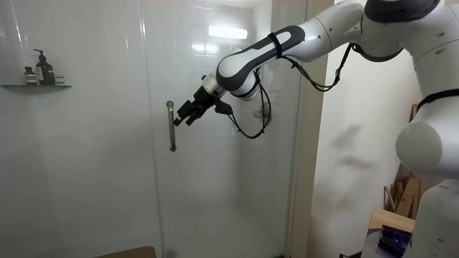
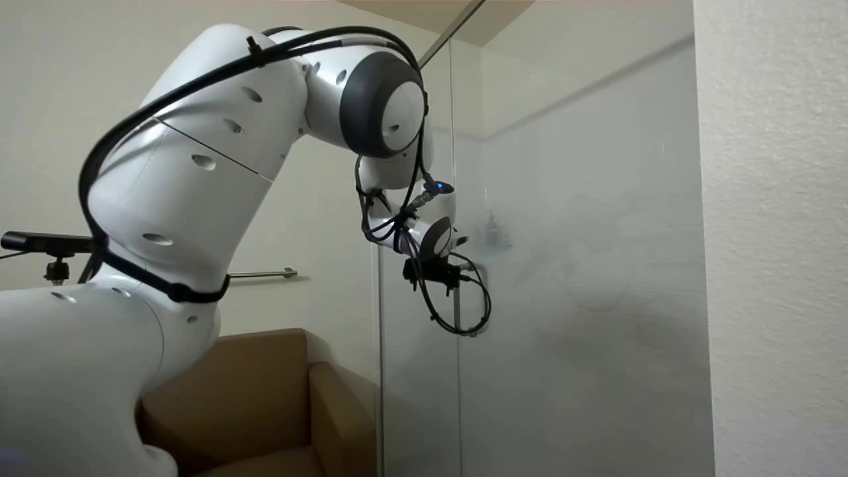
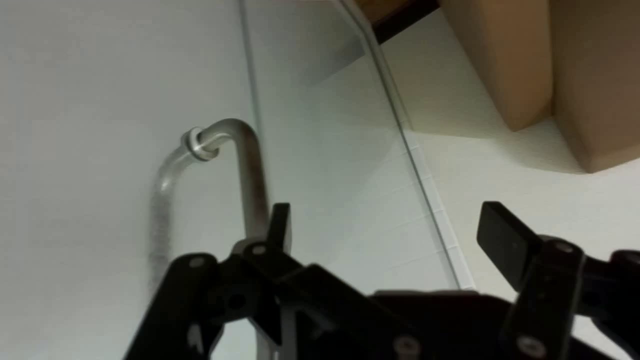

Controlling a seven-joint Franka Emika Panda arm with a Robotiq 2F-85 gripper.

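A metal bar handle is mounted upright on the clear glass shower door. In exterior view 1, my gripper is just right of the handle, its fingers parted. The wrist view shows the gripper open with a wide empty gap. There, the handle runs down behind the left finger, outside the gap; whether they touch I cannot tell. The right finger stands clear of it. In exterior view 2 the fingertips are hidden behind the wrist and cables.
A shelf with bottles is at the left in exterior view 1. A brown armchair stands beyond the arm in exterior view 2, near a towel bar. Black cables loop below the wrist.
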